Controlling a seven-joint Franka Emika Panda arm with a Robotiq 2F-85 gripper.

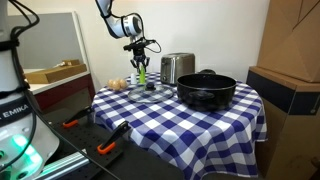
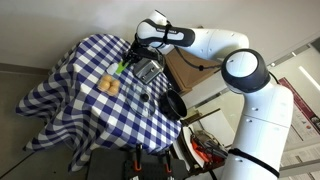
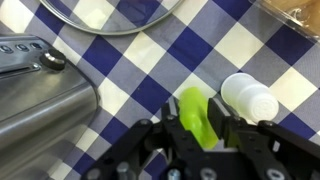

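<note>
A bright green bottle stands on the checked cloth, its upper part between the fingers of my gripper in the wrist view. The fingers are part open around it; whether either finger touches it cannot be made out. Exterior view 1 has the green bottle at the far side of the table, directly under my gripper. In exterior view 2 the bottle shows small beside the arm's end. Close by on its right in the wrist view is a white bottle.
A silver toaster lies left of the gripper in the wrist view. A glass lid, a large black pot and round brown items occupy the table. The cloth's front right is clear.
</note>
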